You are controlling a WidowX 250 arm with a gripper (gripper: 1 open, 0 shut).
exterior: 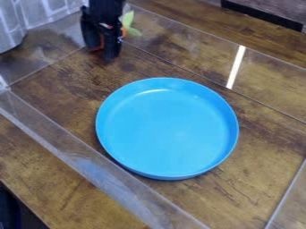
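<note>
The black gripper (103, 40) is at the top left, lowered over an orange object with green leaves (128, 24), apparently a toy carrot, and mostly hides it. The fingers look open around it, though their tips are hard to make out. A blue round plate (167, 127) rests on the wooden table, below and right of the gripper.
The table (60, 161) is largely bare, with clear sheeting or panels along its left and right. A white crumpled material (21, 20) sits at the top left corner, and a dark edge runs along the top right.
</note>
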